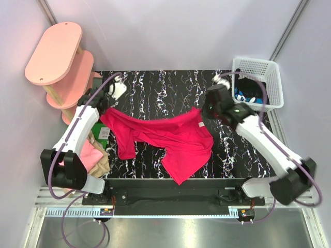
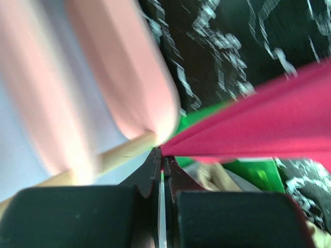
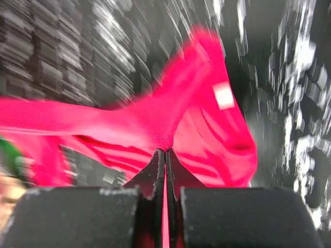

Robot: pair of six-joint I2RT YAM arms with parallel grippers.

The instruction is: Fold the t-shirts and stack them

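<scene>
A red T-shirt (image 1: 183, 150) lies spread and creased across the black marble mat. Its upper left end is raised into my left gripper, which is shut on the fabric at the mat's left side. My right gripper is shut, raised over the shirt's upper right part near a small pale label (image 3: 223, 95). A fold of red cloth (image 3: 139, 124) reaches its fingertips, seemingly pinched there.
Pink tiered shelves (image 1: 54, 44) stand at the left, with pink and beige cloths (image 1: 90, 155) and a green item (image 1: 103, 134) below. A white basket (image 1: 276, 88) with dark clothing sits at back right. Bare mat shows behind the shirt.
</scene>
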